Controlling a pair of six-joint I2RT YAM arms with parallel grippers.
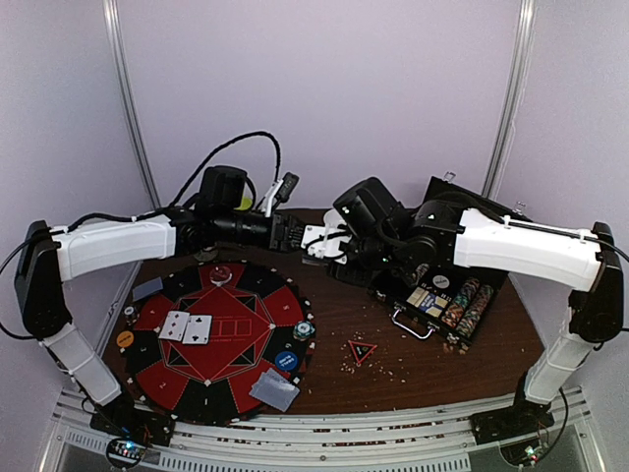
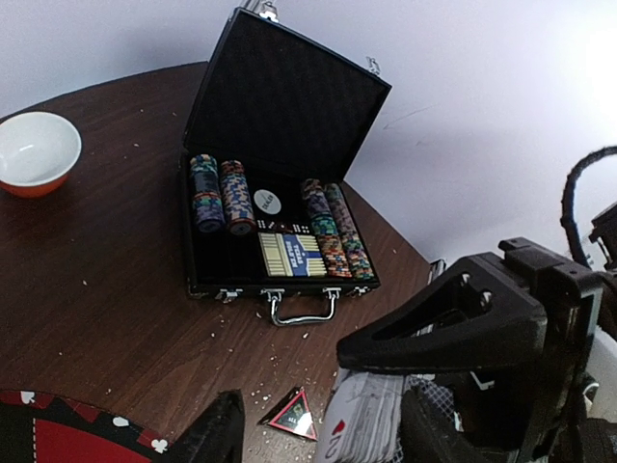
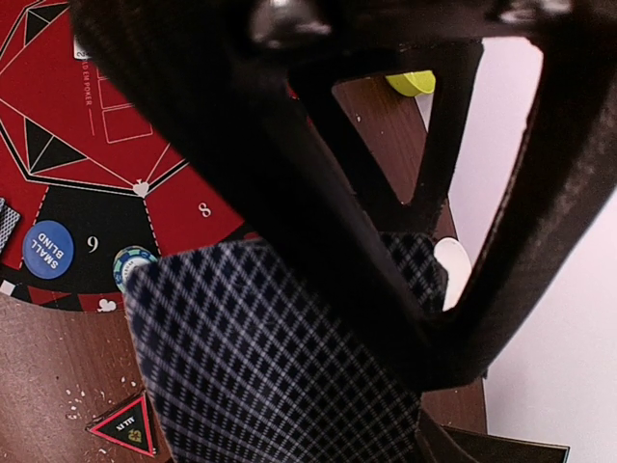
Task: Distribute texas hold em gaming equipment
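Observation:
High over the table, a deck of cards [image 1: 324, 243] is held by my right gripper [image 1: 339, 239], which is shut on it. In the right wrist view the deck's dark checked back [image 3: 270, 357] fills the lower middle, with a finger [image 3: 424, 338] across it. My left gripper [image 1: 298, 236] is at the deck's left end, fingers part open. Its two dark fingers [image 2: 217, 434] stand either side of the deck [image 2: 362, 415] in the left wrist view; contact cannot be told. On the round red-and-black mat [image 1: 231, 359] lie two face-up cards [image 1: 185, 327].
An open black case [image 2: 280, 183] with chip stacks stands at the right. A triangular all-in marker [image 1: 362, 351] lies between mat and case, among small crumbs. On the mat are a blue small blind button [image 1: 286, 361] and face-down cards [image 1: 275, 389]. A bowl [image 2: 39, 149] stands farther back.

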